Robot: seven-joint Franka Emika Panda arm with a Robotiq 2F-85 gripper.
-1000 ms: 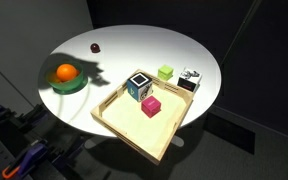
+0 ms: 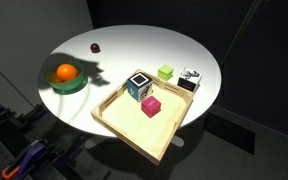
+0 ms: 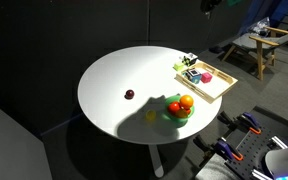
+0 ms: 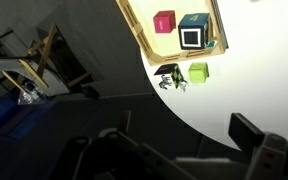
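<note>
In the wrist view my gripper is open, its dark fingers wide apart with nothing between them, above the table's edge. A wooden tray (image 2: 117, 124) on the round white table holds a blue-black patterned cube (image 2: 139, 87) and a pinkish-red cube (image 2: 151, 106). Just outside the tray sit a lime-green cube (image 4: 198, 72) and a black-and-white patterned cube (image 2: 190, 79). Across the table, a green bowl (image 2: 72, 87) contains an orange (image 3: 187, 101) and a red round fruit (image 3: 174, 107). By itself lies a dark red round fruit (image 2: 95, 48).
Near the bowl a small yellow item (image 3: 151, 116) lies on the white tabletop (image 3: 106, 112). Broad bare table stretches between the dark fruit and the tray. The tray's near corner reaches over the table edge in exterior view 1.
</note>
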